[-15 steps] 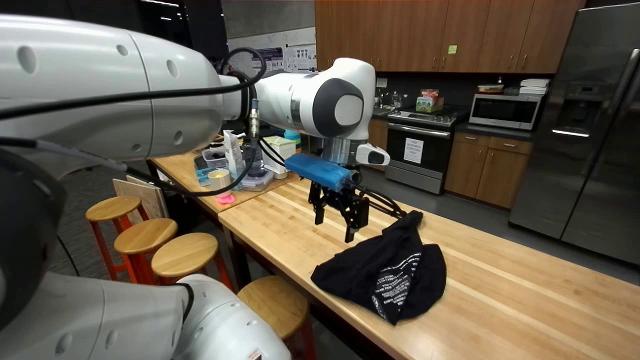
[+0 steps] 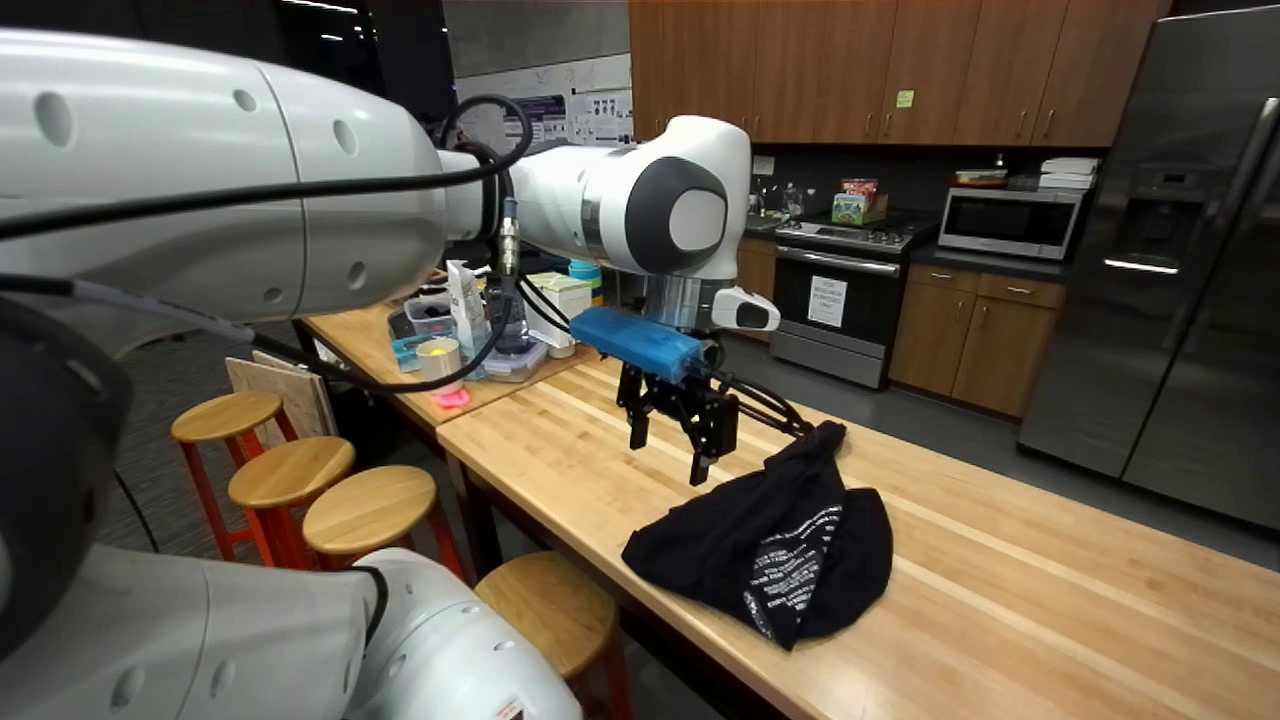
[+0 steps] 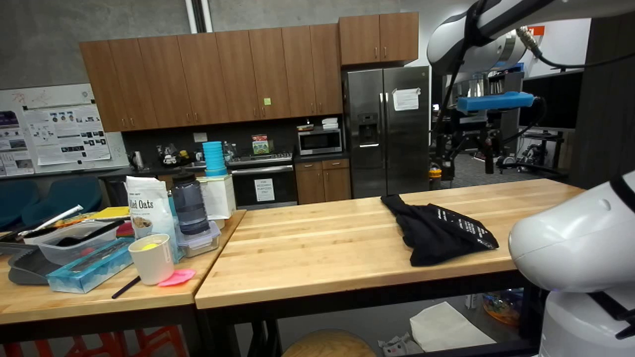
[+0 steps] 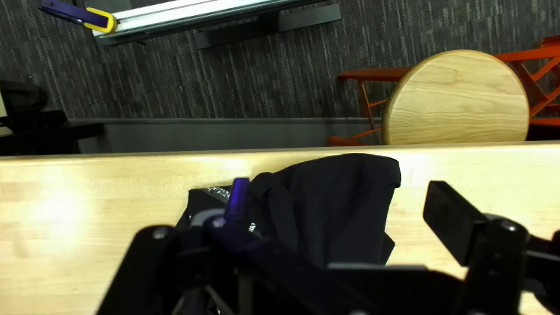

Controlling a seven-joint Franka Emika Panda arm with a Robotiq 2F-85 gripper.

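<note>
A black cloth (image 2: 768, 540) with white printed text lies crumpled on the wooden table (image 2: 1044, 564). In the second exterior view the cloth (image 3: 437, 229) rests near the table's right part, with one corner pointing to the back left. My gripper (image 2: 668, 456) hangs above the table with its two fingers well apart and nothing between them. From the wrist, the cloth (image 4: 336, 210) shows below the open gripper, folded and close to the table edge. Part of it is hidden behind the gripper's own body.
A side table at the left holds a mug (image 3: 152, 259), an oats bag (image 3: 152, 208), a dark bottle (image 3: 190, 205) and a tissue box (image 3: 92, 265). Stools stand along the table; one stool (image 4: 456, 99) is close to its edge. The table is otherwise clear.
</note>
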